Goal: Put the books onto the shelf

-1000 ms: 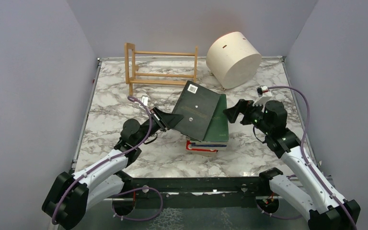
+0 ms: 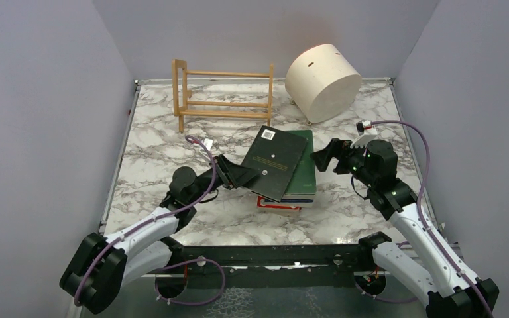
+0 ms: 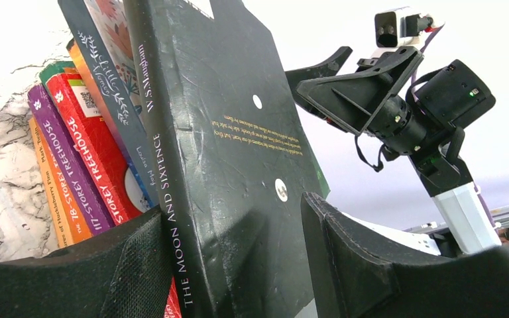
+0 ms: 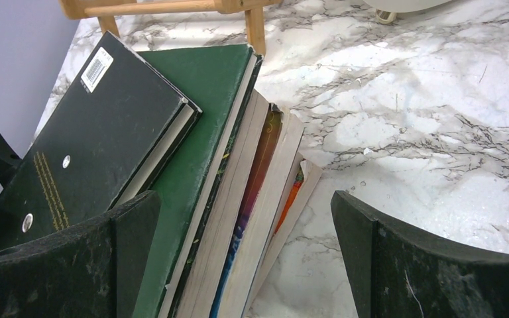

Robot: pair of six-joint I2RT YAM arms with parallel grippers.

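A black book (image 2: 273,159) with a barcode label rests tilted on a green book (image 2: 305,179), atop a pile of several books; coloured spines (image 3: 90,147) show in the left wrist view. My left gripper (image 2: 245,175) is open at the black book's lower left end, its fingers around that end. My right gripper (image 2: 319,159) stands open just right of the pile; in the right wrist view nothing is held between its fingers, with the pile's edges to the left and bare marble to the right.
A wooden rack (image 2: 225,112) stands at the back left. A large white cylinder (image 2: 321,86) lies at the back right. Marble table (image 2: 152,152) is clear at left, right and front of the pile.
The black book and my left gripper have come slightly down toward the front of the table over the last second, settling on the pile. My right gripper has barely moved.
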